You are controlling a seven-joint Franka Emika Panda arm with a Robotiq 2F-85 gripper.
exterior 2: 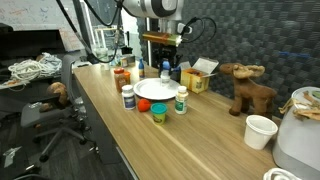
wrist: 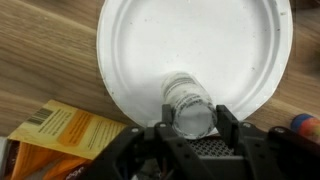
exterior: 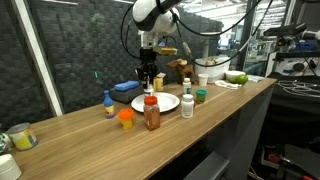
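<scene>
My gripper (exterior: 149, 80) hangs over a large white plate (exterior: 170, 102) on the wooden counter. Beneath it a small white bottle (exterior: 149, 89) shows against the plate. From the wrist view, the bottle's pale body (wrist: 183, 88) rests over the white plate (wrist: 140, 50), its pale cap (wrist: 194, 121) toward me. My fingers (wrist: 226, 121) flank the cap closely on both sides; whether they press on it is unclear. In exterior view 2 the gripper (exterior 2: 165, 62) is above the plate's far side, and its fingertips are too small to read.
Around the plate stand a brown jar (exterior: 152, 114), an orange cup (exterior: 126, 118), a white jar (exterior: 187, 107) and a green can (exterior 2: 159, 113). A red ball-like object (exterior 2: 143, 105) is near the plate's front edge. Bare counter (exterior 2: 185, 145) lies to the right in exterior view 2.
</scene>
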